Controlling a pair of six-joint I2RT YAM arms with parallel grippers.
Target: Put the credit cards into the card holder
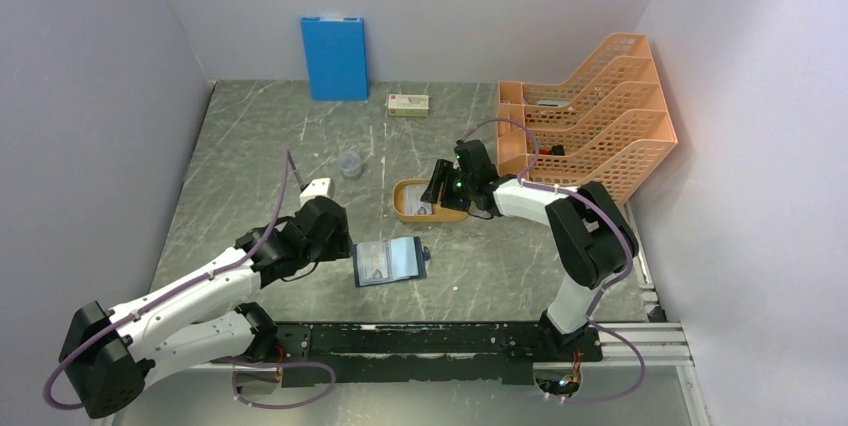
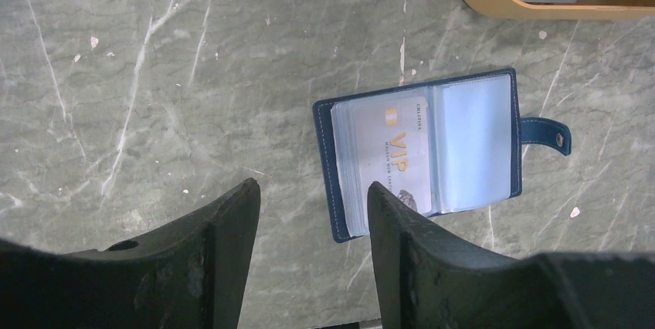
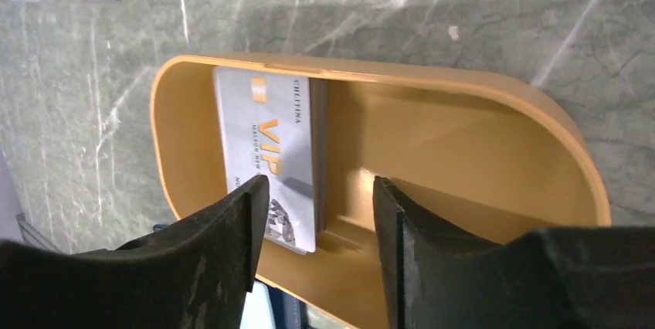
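Note:
A stack of silver VIP cards leans at the left end of the tan tray in the right wrist view. My right gripper is over that tray with its fingers apart; the stack's right edge lies beneath the gap, not gripped. The blue card holder lies unfolded on the table, its strap to the right. One VIP card shows under the clear sleeves on its left side. Just left of the holder, my left gripper stands open and empty, one fingertip overlapping the holder's lower left in the left wrist view.
Behind the tray stand a small clear cup and a small box. An orange rack fills the back right. A blue panel leans at the back wall. Bare table lies left of the cup.

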